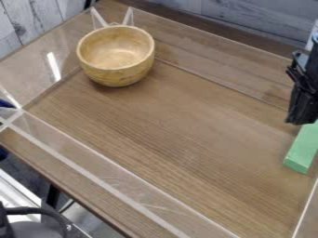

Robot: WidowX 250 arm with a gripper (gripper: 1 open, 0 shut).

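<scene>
My gripper (298,116) is at the right edge of the view, dark and partly cut off by the frame, just above a green rectangular object (300,151) lying on the wooden table (162,149). The gripper looks shut, with nothing seen between its fingers.
A wooden bowl (114,70) stands at the upper left of the table. The middle and front of the table are clear. A dark piece of hardware (32,223) is at the lower left corner, beside the table's edge.
</scene>
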